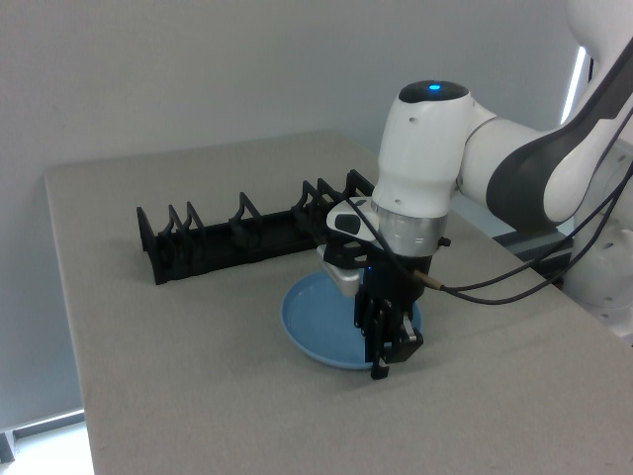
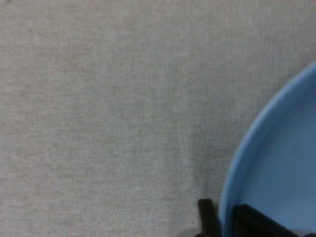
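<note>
A blue plate (image 1: 315, 319) lies flat on the grey table in the top view; in the wrist view its curved rim (image 2: 259, 123) runs along the right. My black gripper (image 1: 379, 361) is down at the plate's near edge. In the wrist view the fingertips of the gripper sit on either side of the rim, one outside it and one inside, close against it. The rim appears to be pinched between them.
A black rack (image 1: 223, 247) with upright dividers stands behind the plate. The table (image 1: 178, 386) is clear to the left and in front. The arm's cables loop to the right.
</note>
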